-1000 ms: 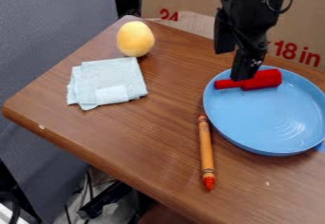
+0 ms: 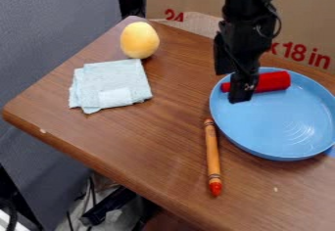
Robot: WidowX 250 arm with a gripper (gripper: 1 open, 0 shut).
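Note:
My black gripper point(image 2: 238, 78) is low over the back of the blue plate point(image 2: 275, 127), at the left part of a red cylinder point(image 2: 272, 81) lying on the plate. The fingers partly hide the cylinder; whether they grip it I cannot tell. An orange crayon point(image 2: 213, 160) with a red tip lies on the table left of and in front of the plate.
A yellow egg-shaped object point(image 2: 140, 40) and a folded pale cloth point(image 2: 110, 85) lie on the left of the wooden table point(image 2: 137, 147). A cardboard box point(image 2: 301, 20) stands behind. The table's left edge drops to clutter below.
Over the last second my gripper has moved down toward the red cylinder and shifted a little, now covering its left part. The other objects look unmoved.

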